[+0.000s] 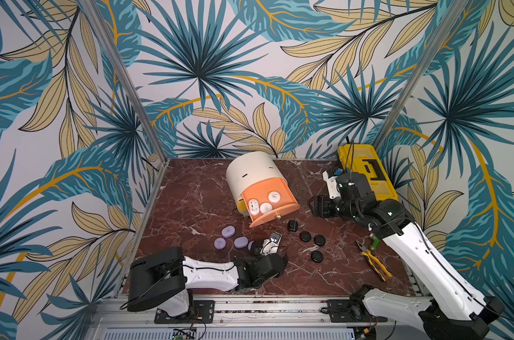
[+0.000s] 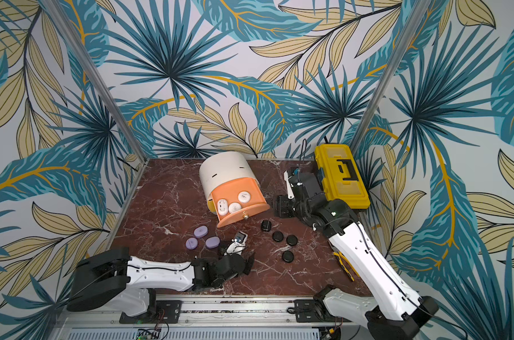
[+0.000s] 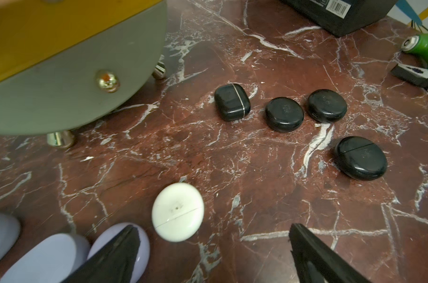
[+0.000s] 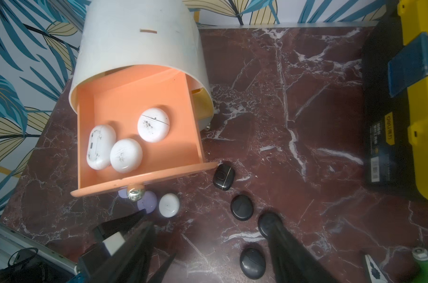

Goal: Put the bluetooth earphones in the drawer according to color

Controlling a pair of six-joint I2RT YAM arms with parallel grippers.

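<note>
The orange drawer [image 4: 129,99] is pulled out of the white rounded cabinet [image 4: 143,37] and holds three white earphone cases, one of them an oblong case [image 4: 101,147]. Another white case [image 3: 178,212] lies on the table, just beyond the open fingers of my left gripper. Several purple cases lie to its left, the nearest purple case [image 3: 140,257] partly behind a finger. Several black cases, among them a squarish black case [image 3: 232,101], rest to the right. My right gripper stands open and empty above the table, right of the drawer.
A black and yellow toolbox [image 4: 424,113] stands at the back right. Pliers [image 1: 373,261] and a green object [image 3: 424,49] lie at the right side. A yellow drawer [image 3: 58,28] shows in the left wrist view. Marble tabletop is bare between the drawer and toolbox.
</note>
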